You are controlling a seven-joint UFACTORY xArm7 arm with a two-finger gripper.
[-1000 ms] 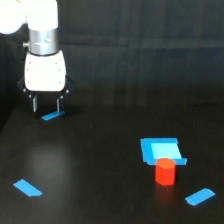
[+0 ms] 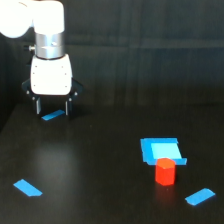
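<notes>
A small red block stands on the dark table at the right, in front of a blue square with a paler patch on it. The block overlaps the square's near edge in this view; I cannot tell whether they touch. At the far left is my gripper, under its white hand. Its dark fingers are spread apart, and a blue strip on the table shows between them. The gripper is well away from the block.
Blue strips lie at the front left, the front right and near the gripper. The middle of the dark table is clear. The background is dark.
My gripper has shifted a little to the right and slightly lower in the view. The red block, blue square and strips have stayed where they were.
</notes>
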